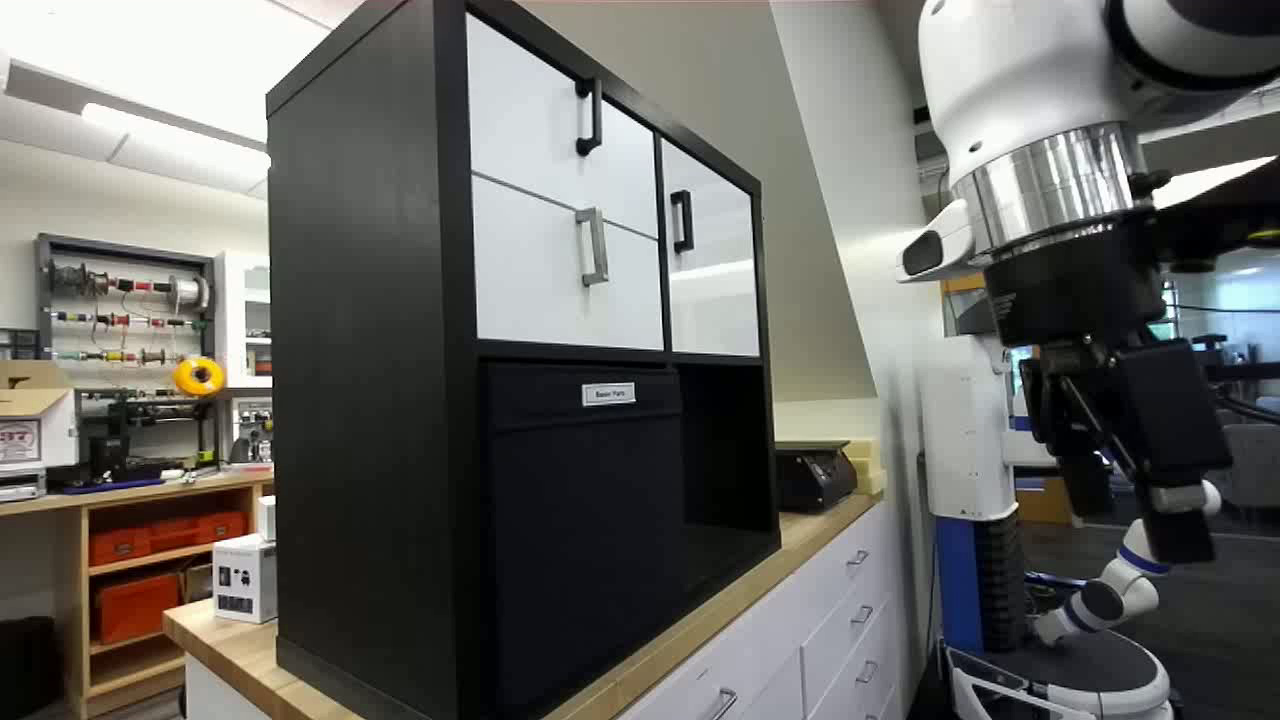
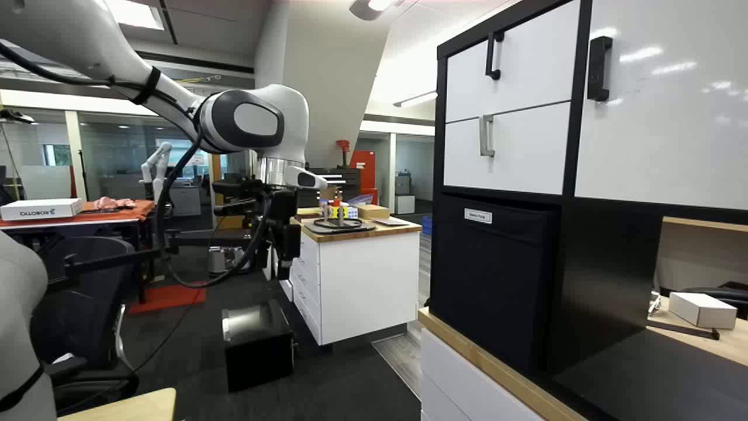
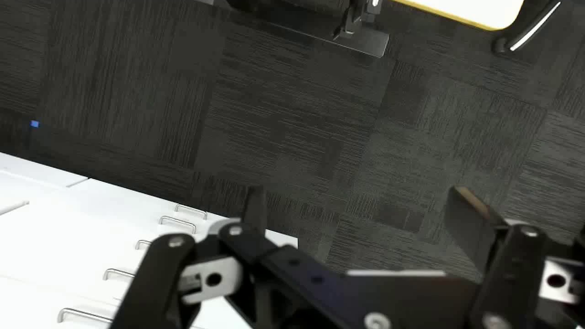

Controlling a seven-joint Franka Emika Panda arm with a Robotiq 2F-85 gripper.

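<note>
My gripper stands open in the wrist view, its two dark fingers wide apart with carpet between them and white drawers with metal handles at the lower left. In exterior view 1 the gripper hangs at the right, pointing down, well clear of the black cabinet. The cabinet has two stacked white fronts, an upper one with a black handle and a lower one with a grey handle. Beside them is a white door with a black handle. Below sits a dark fabric bin with a label; the compartment to its right looks empty.
The cabinet stands on a wooden countertop over white drawers with metal handles. In exterior view 2 another white drawer unit stands behind the arm, and a black box is on the floor. Open space surrounds the gripper.
</note>
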